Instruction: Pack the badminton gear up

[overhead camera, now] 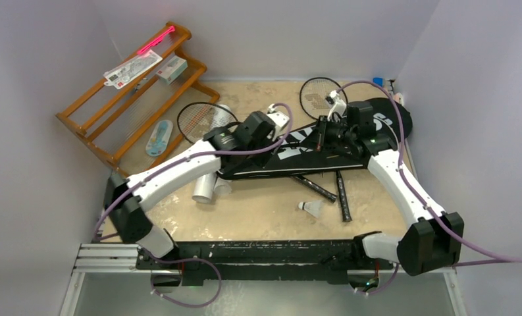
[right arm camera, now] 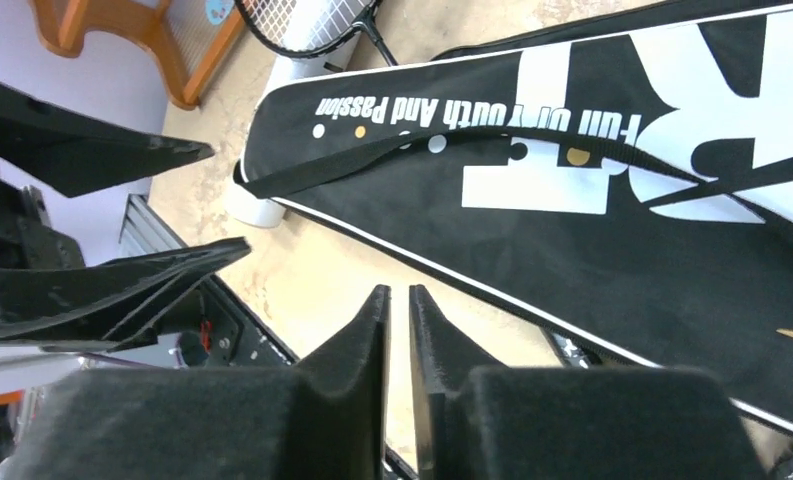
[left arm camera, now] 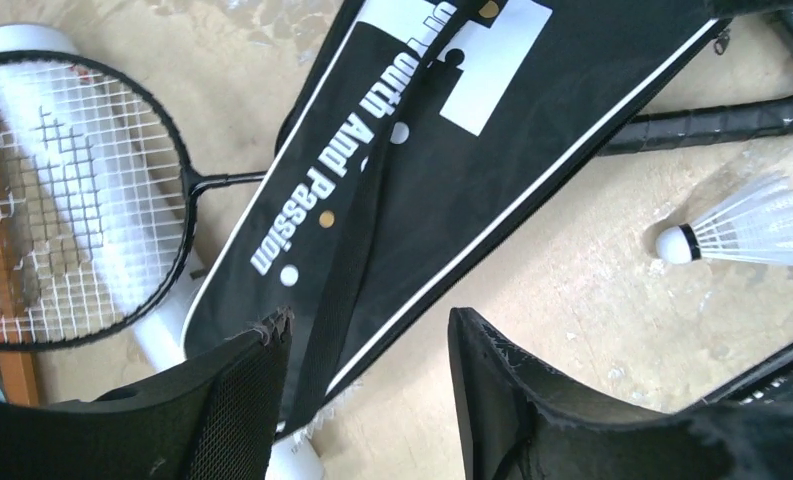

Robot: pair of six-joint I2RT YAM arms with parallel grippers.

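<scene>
The black badminton bag (overhead camera: 291,164), with white print, lies flat across the floor. Its strap (right arm camera: 392,150) runs along the top. Above its left part, my left gripper stands open with a wide empty gap. My right gripper hangs over the bag's middle, fingertips slightly apart, nothing between them. One racket (overhead camera: 202,122) shows its head at the left, over a white tube (overhead camera: 205,187); another racket's head (overhead camera: 320,95) lies behind the bag. Two dark racket handles (overhead camera: 343,197) stick out in front, near a white shuttlecock (overhead camera: 311,208). The bag hides the shafts.
A wooden rack (overhead camera: 133,92) holding a few packages stands at the back left. A blue item (overhead camera: 378,81) sits in the back right corner. Between the bag and the black front rail (overhead camera: 264,253), the floor is mostly clear.
</scene>
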